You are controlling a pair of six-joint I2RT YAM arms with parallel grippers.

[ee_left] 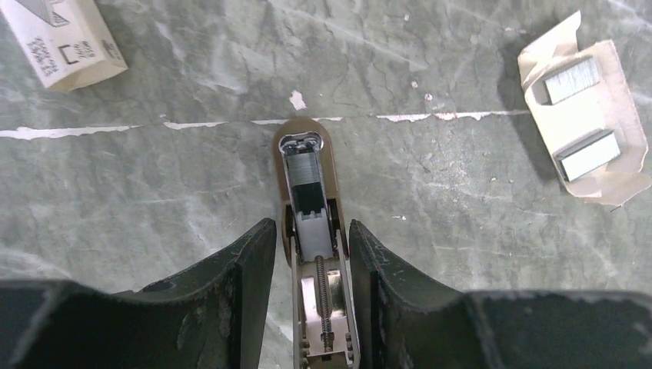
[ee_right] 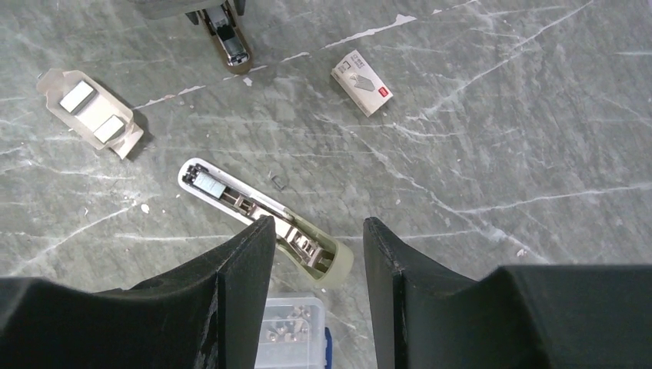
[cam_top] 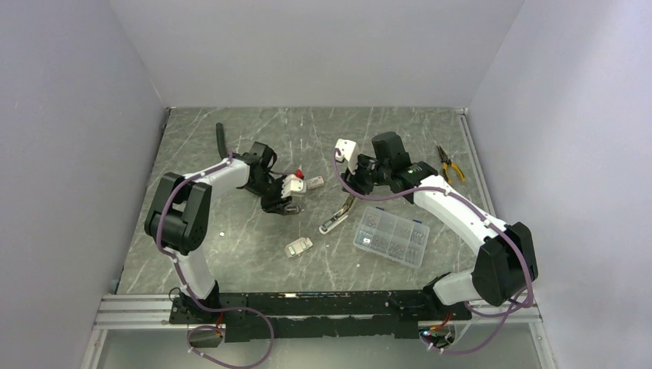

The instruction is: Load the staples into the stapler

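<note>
Below my left gripper lies a stapler (ee_left: 307, 181) with a brown tip, its magazine channel bare and a spring and pusher showing. The left fingers stand part open on either side of its rails, with nothing visibly gripped. A grey piece sits at the channel's front; whether it is staples is unclear. My right gripper is open and empty, above a second, white-and-beige stapler (ee_right: 238, 201) that lies opened out. An open carton holds two staple strips, also seen as a carton (ee_left: 588, 115) at the right of the left wrist view.
A closed staple box (ee_right: 363, 82) lies between the arms, towards the back. The clear compartment case (cam_top: 392, 236) stands at the front right, and pliers (cam_top: 449, 163) lie at the far right. Between carton and staplers the tabletop is mostly clear.
</note>
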